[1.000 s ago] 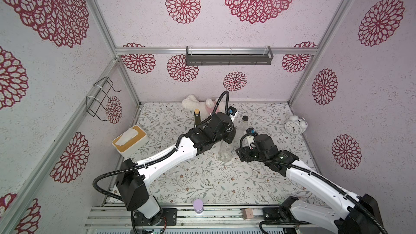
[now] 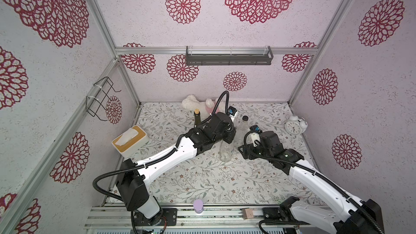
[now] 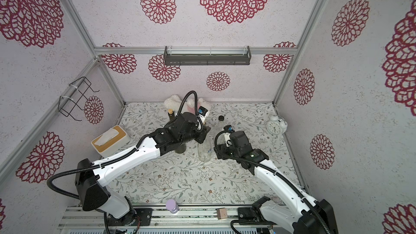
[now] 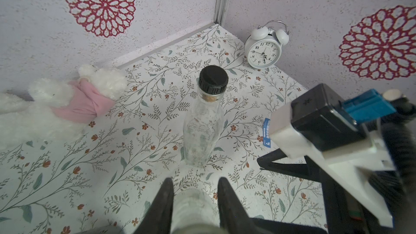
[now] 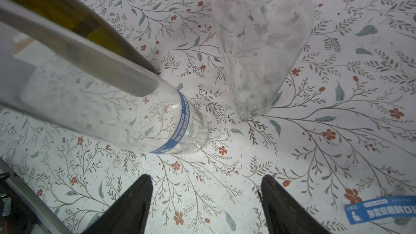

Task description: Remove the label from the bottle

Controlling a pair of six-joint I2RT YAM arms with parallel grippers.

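A clear bottle (image 2: 225,152) stands upright near the middle of the table. My left gripper is shut on its upper part. Around the lower part of this bottle runs a blue label band with white characters (image 5: 174,130). Low beside the bottle, to its right, is my right gripper; its fingers (image 5: 133,205) are apart, only the patterned table showing between them. A separate blue strip of label (image 5: 382,208) lies flat on the table further right. Behind the held bottle is another clear bottle (image 4: 203,127) with a black cap.
A dark bottle (image 2: 197,117) and a white plush toy (image 4: 86,97) sit behind the left arm. At the right stands an alarm clock (image 2: 296,125); at the left, a tissue box (image 2: 129,141). A purple cylinder (image 2: 198,205) sits on the front rail. The front table is bare.
My right gripper has shifted slightly toward the back and to the right. The left arm and the bottle look unchanged.
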